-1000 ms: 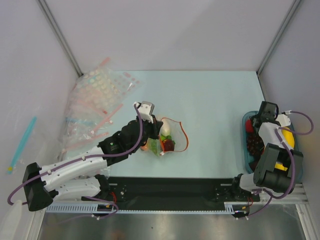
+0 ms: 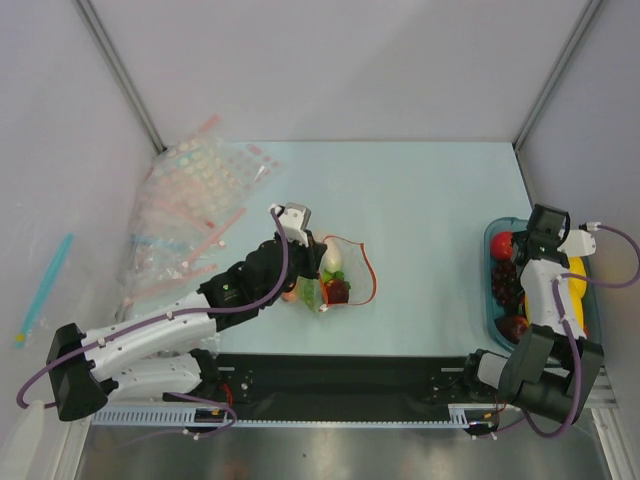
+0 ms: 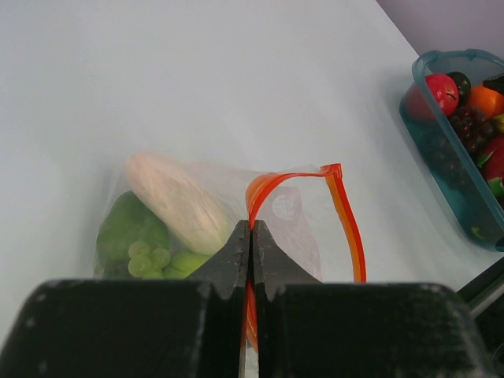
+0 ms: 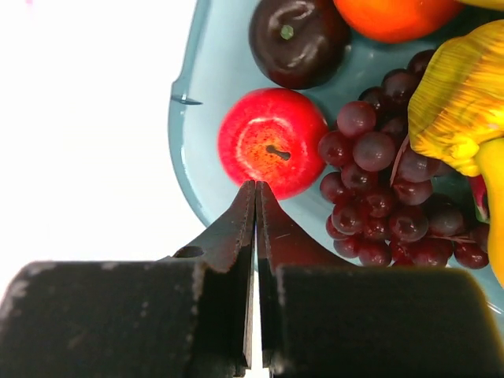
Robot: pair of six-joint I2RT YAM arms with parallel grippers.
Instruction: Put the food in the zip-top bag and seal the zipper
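The clear zip top bag (image 3: 293, 205) lies left of centre on the table, its orange-red edge (image 3: 352, 228) bowed open. Through the plastic show a pale long vegetable (image 3: 177, 201), a green pepper (image 3: 130, 232) and other food. My left gripper is shut with the bag's edge pinched between its fingertips. Over the blue-green bin at the right, my right gripper is shut, nothing showing between its fingers. Its tips overlap the lower edge of a red round fruit (image 4: 272, 142) in the right wrist view; whether they touch cannot be told.
The blue-green bin (image 4: 183, 130) also holds a dark round fruit (image 4: 299, 43), grapes (image 4: 378, 157), an orange fruit (image 4: 398, 16) and yellow food (image 4: 465, 90). Empty-looking clear bags (image 2: 195, 195) lie at the left. The table between bag and bin is clear.
My right gripper has shifted slightly rightward over the bin, leaving more of the red fruit visible from above. Its fingers closed without catching the red round fruit, which still lies in the blue-green bin. The left arm and the bag look almost unchanged.
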